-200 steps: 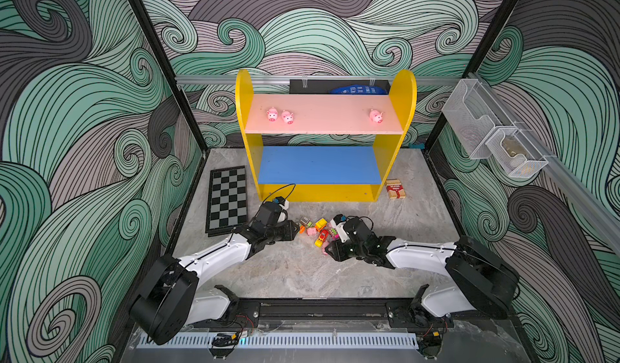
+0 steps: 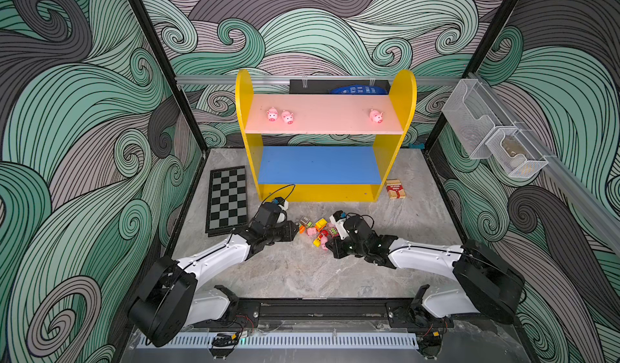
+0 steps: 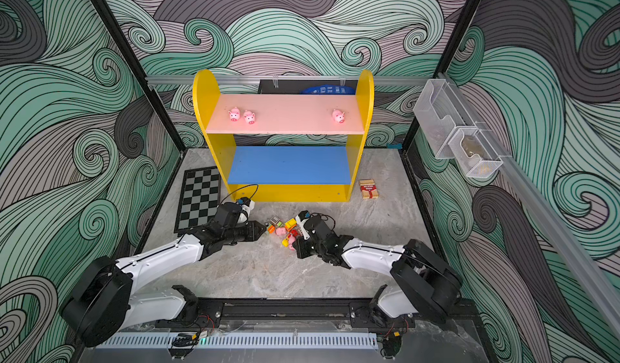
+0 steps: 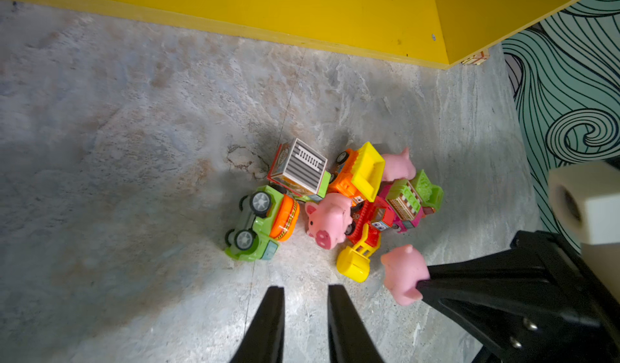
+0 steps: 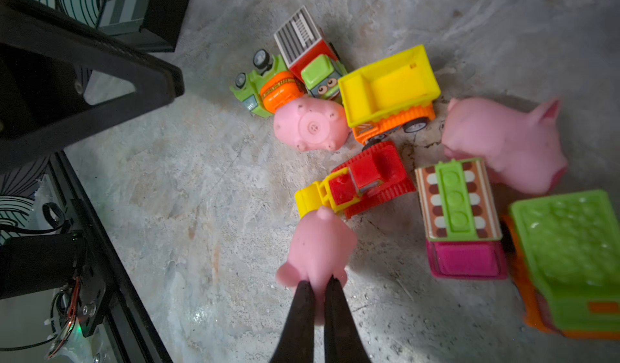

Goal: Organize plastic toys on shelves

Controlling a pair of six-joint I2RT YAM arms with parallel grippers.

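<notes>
My right gripper is shut on a pink toy pig [image 5: 321, 243], which hangs off the floor near the yellow-and-red bulldozer [image 5: 361, 179]. In the left wrist view that pig [image 4: 405, 274] sits at the tip of the dark right fingers. Empty and open, my left gripper stands to the left of the toy pile. The pile holds a pig lying belly-up in the right wrist view, another pig [image 5: 507, 142], a yellow dump truck [image 5: 390, 91], a green truck and several more vehicles. Three pigs, one of them at the right end [image 2: 376, 115], stand on the pink upper shelf [image 2: 329, 113].
The blue lower shelf [image 2: 319, 164] is bare. A checkered board [image 2: 227, 198] lies left of the yellow shelf unit, and a small red-and-tan box [image 2: 396, 189] sits to its right. Open floor [image 2: 290, 272] spreads in front of the toys.
The right gripper has risen, carrying the pig up. The left arm and the other toys look unmoved.
</notes>
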